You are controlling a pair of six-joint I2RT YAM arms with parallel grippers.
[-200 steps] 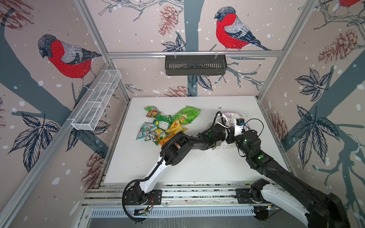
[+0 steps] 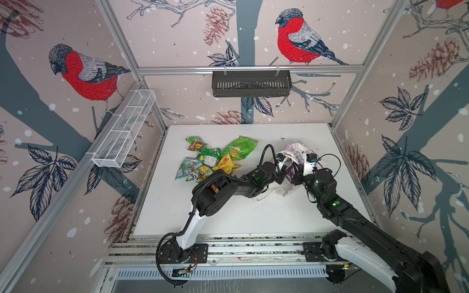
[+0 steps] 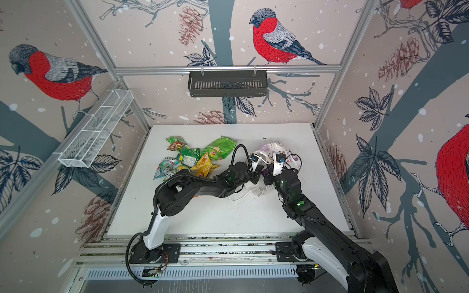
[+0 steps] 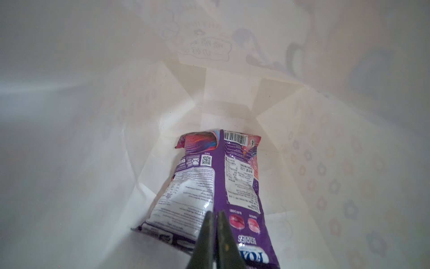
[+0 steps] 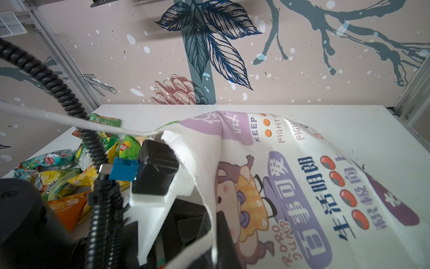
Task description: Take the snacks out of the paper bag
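The paper bag [image 5: 286, 188], white with printed cartoons and text, lies on its side at the table's right. Inside it, a purple snack packet [image 4: 219, 188] lies towards the bottom in the left wrist view. My left gripper is at the bag's mouth, its fingers a narrow gap apart over the packet's near end; no clear grip on the packet shows. My right gripper is shut on the bag's rim, the paper edge running between its fingers. From above, the purple packet [image 2: 290, 173] shows between the two grippers.
Several snack packets lie in a pile at the table's left and middle, among them a large green bag [image 2: 240, 148] and a yellow one [image 2: 226, 163]. The front of the table [image 2: 234, 217] is clear. A white wire basket [image 2: 124, 129] hangs on the left wall.
My left gripper has drawn back to the left and up, still at the bag's mouth. The purple packet now shows from above. The right arm has hardly moved.
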